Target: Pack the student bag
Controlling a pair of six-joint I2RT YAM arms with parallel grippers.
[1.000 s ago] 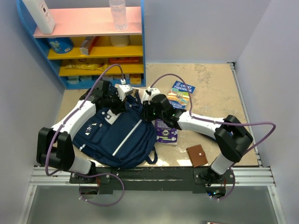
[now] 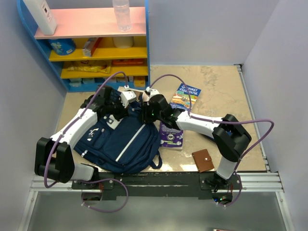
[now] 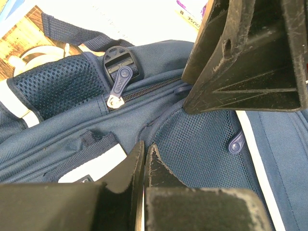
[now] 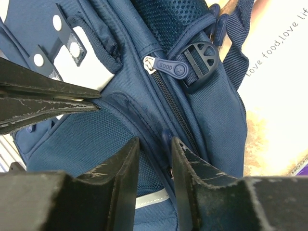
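Observation:
The navy student bag [image 2: 122, 144] lies flat on the table, front pocket side up. My left gripper is shut at the raised fabric edge of the front pocket, with the edge at its fingertips. To the right along that edge, my right gripper is part open, its fingers on either side of the edge. A small dark zipper pull [image 4: 167, 137] stands between them, partly hidden. Another zipper pull [image 4: 166, 67], marked GOOD, lies on the closed zipper higher up. A purple book [image 2: 171, 136] lies right of the bag, and a blue book [image 2: 186, 95] beyond it.
A brown wallet [image 2: 202, 160] lies near the front edge. Behind the bag stands a shelf unit [image 2: 106, 74] with a bottle [image 2: 122, 14] on top. A dark item is partly hidden under the right arm. The back right of the table is clear.
Since about a second ago, my right gripper has moved slightly left, closer to the left one. The left arm has shifted slightly too. The bag and books look unmoved.

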